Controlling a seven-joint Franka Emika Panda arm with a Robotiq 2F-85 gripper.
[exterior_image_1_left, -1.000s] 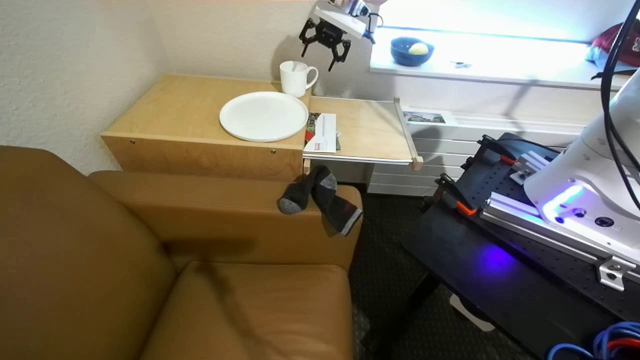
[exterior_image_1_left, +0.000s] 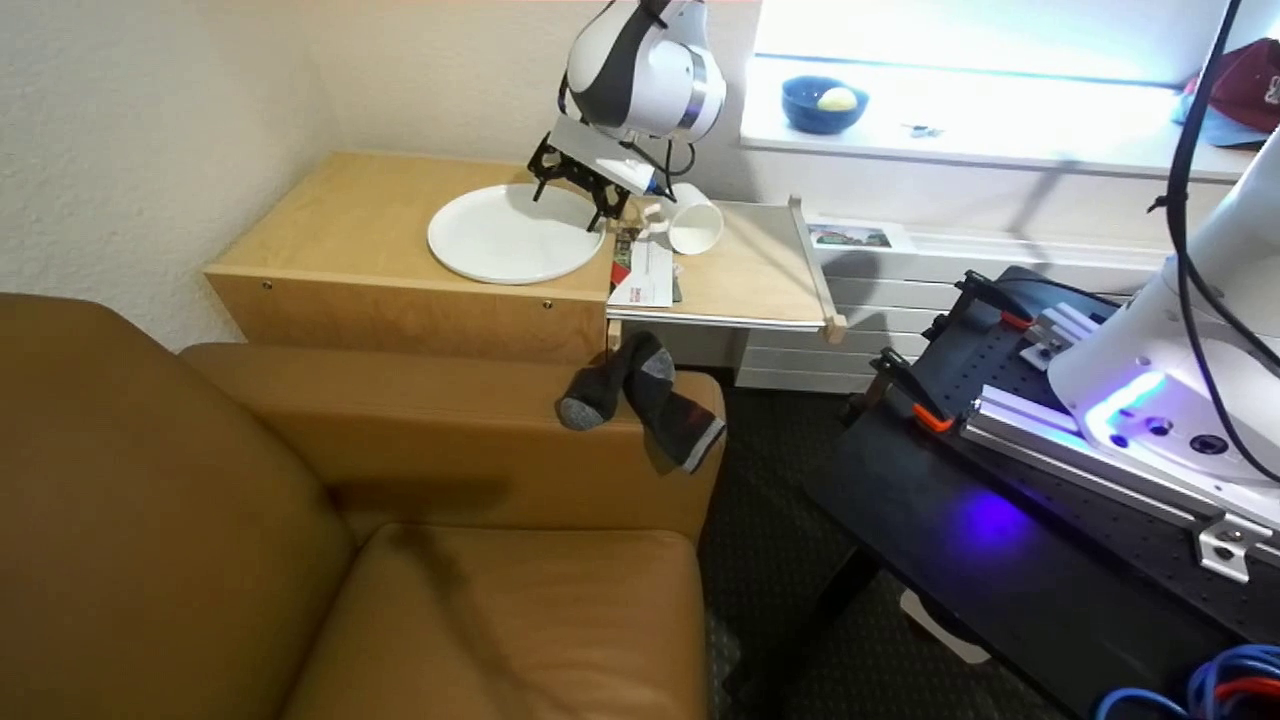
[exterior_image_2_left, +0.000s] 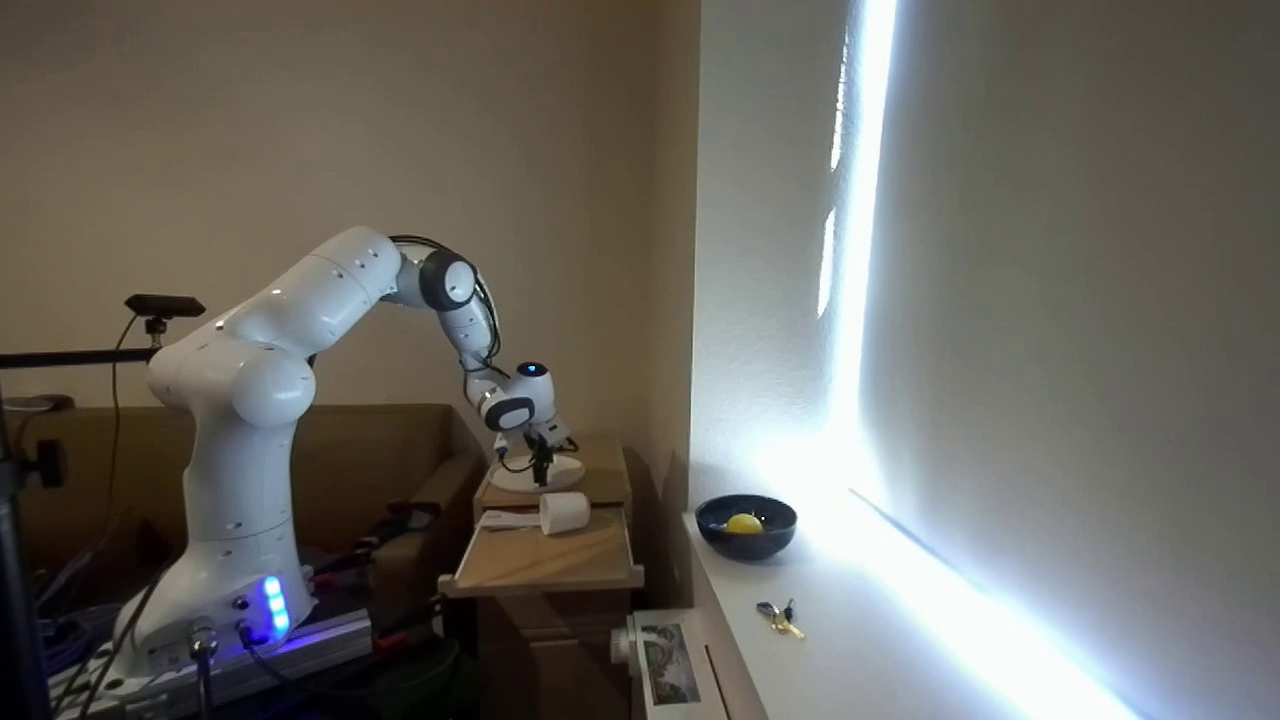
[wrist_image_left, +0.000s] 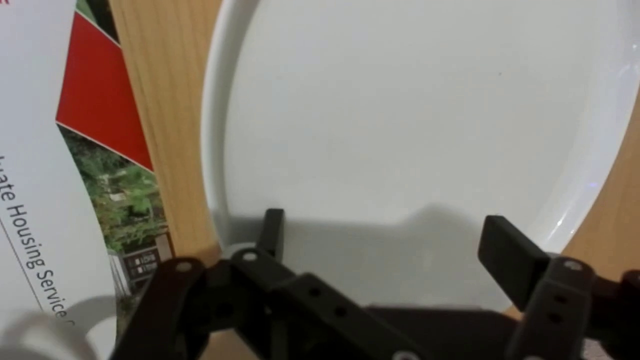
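A white plate (exterior_image_1_left: 510, 236) lies flat on top of the wooden cabinet and fills most of the wrist view (wrist_image_left: 414, 120). My gripper (exterior_image_1_left: 566, 206) hangs over the plate's back right part, fingers pointing down. In the wrist view its fingers (wrist_image_left: 274, 233) stand wide apart, and only plate surface shows between them. Whether the fingertips touch the plate I cannot tell. The white mug (exterior_image_1_left: 696, 227) lies on its side on the pulled-out shelf, its mouth toward exterior view 1; in exterior view 2 the mug (exterior_image_2_left: 564, 512) shows in front of my gripper (exterior_image_2_left: 542, 466).
Beside the mug, a printed leaflet (exterior_image_1_left: 645, 274) rests on the shelf (exterior_image_1_left: 750, 270), whose right part is clear. Dark socks (exterior_image_1_left: 648, 390) drape over the sofa arm. On the windowsill stand a dark bowl (exterior_image_2_left: 746, 546) with a yellow fruit and some keys (exterior_image_2_left: 782, 619).
My gripper has come down and left, from above the shelf to over the plate. The mug, upright on the cabinet's corner before, now lies on the shelf. The plate has shifted slightly left.
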